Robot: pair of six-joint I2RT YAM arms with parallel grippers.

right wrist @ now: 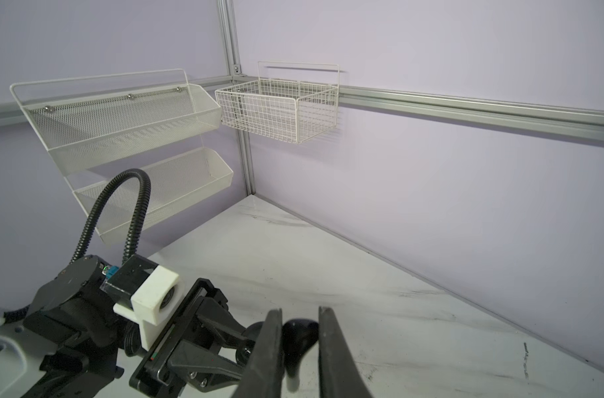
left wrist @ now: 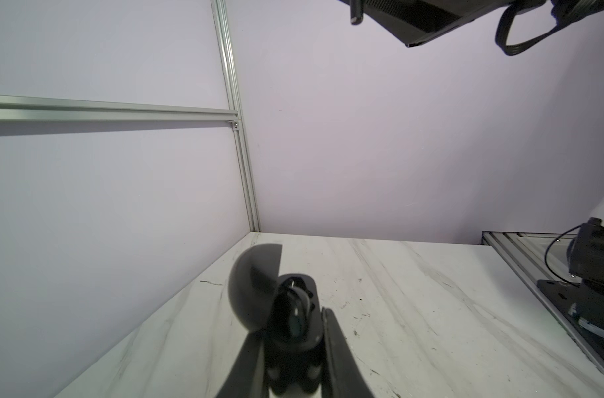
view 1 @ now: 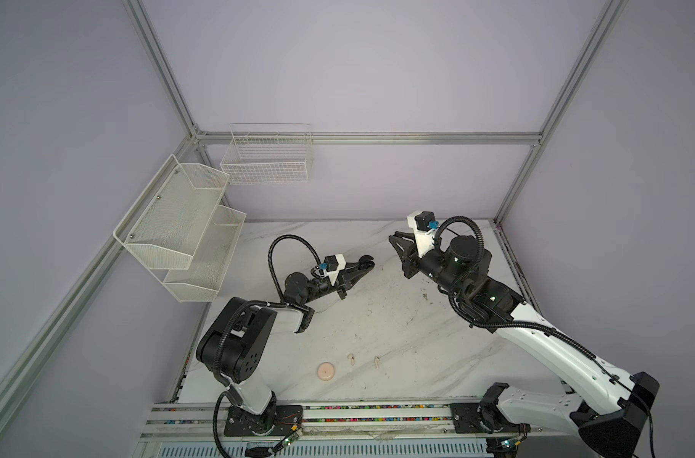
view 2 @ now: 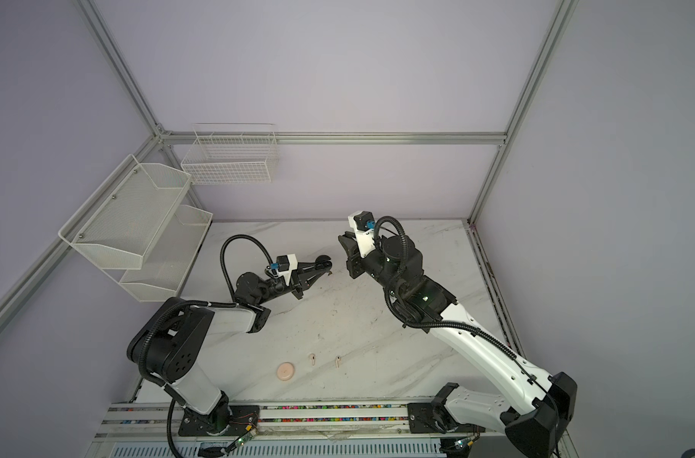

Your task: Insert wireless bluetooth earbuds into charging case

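Observation:
My left gripper is shut on a small black charging case, whose lid stands open to the left. Inside the case a dark, partly shiny shape shows; whether it is an earbud or an empty slot, I cannot tell. From above, the case sits at the tip of the left arm over the table. A black earbud with a pale stem end pointing down is pinched in my right gripper. The right gripper is apart from the case, to its right.
A pink round case and two small pink earbuds lie near the table's front edge. White mesh shelves and a wire basket hang at the left and back. The middle table is clear.

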